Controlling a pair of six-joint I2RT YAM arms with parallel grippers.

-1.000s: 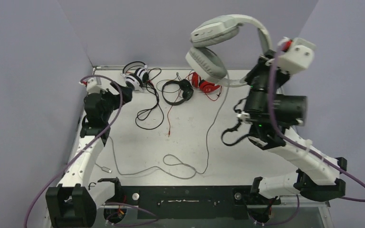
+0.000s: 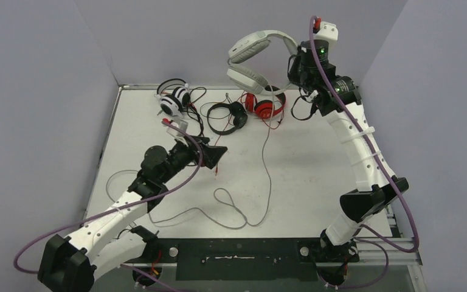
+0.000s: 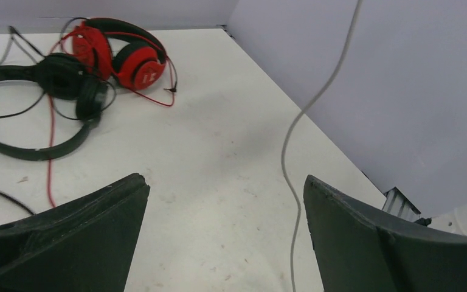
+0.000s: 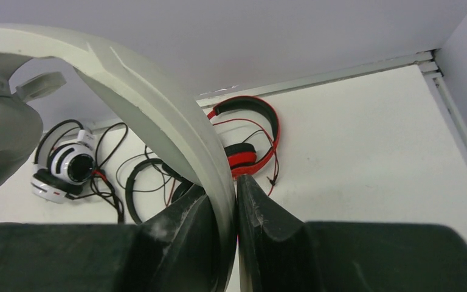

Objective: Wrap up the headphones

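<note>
White headphones (image 2: 247,47) hang high above the far right of the table, with my right gripper shut on their headband (image 4: 152,103). From an earcup a grey cable (image 2: 267,167) drops to the table, then loops loosely across the front towards the left. My left gripper is open over the left middle of the table, nothing between its fingers. In the left wrist view the hanging part of the cable (image 3: 287,161) runs up at the right, beyond the fingertips.
Black-and-white headphones (image 2: 172,102), black headphones (image 2: 237,114) and red headphones (image 2: 267,107) lie along the table's back, with loose cables around them. The right of the white table (image 2: 316,182) is bare.
My left arm has swung right and forward from the table's left side. My right arm has moved farther back with the white headphones, shifting left.
</note>
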